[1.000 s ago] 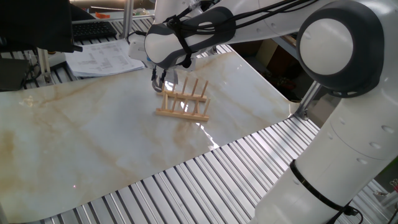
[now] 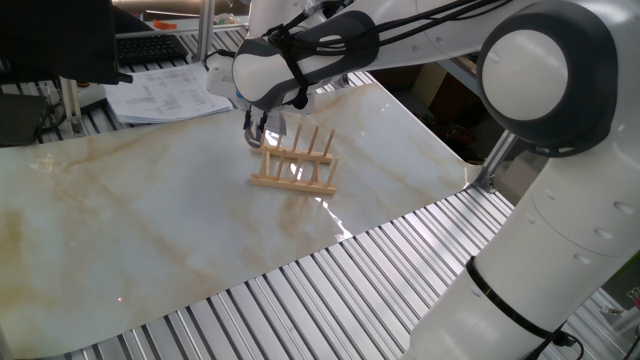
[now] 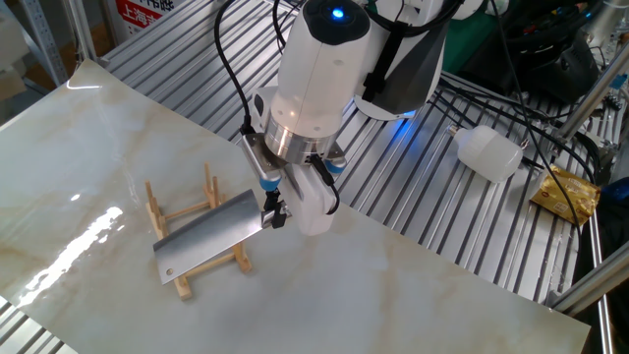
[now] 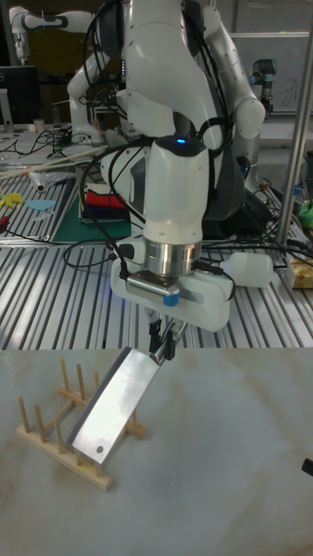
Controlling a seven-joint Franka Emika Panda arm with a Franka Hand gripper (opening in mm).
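Observation:
A broad metal cleaver (image 3: 211, 236) slants across the wooden rack (image 3: 242, 258) in exterior view 2, its blade over the rack's pegs. My gripper (image 3: 276, 209) is shut on the cleaver's handle end, beside the rack. From the front, in exterior view 3, the blade (image 4: 118, 407) tilts down from my gripper (image 4: 164, 340) toward the rack (image 4: 56, 454), with the holed corner lowest. Whether the blade rests on the rack or hangs just above it, I cannot tell. In exterior view 1 the rack (image 2: 295, 185) shows clearly, while my arm hides most of the cleaver.
The marbled tabletop (image 2: 150, 230) is largely bare around the rack. A slatted metal surface (image 2: 330, 290) borders it. Papers (image 2: 170, 95) lie behind the table. A white bottle (image 3: 488, 153) and a gold packet (image 3: 567, 197) lie off to one side. A small dark object (image 4: 309, 466) sits at the table's right.

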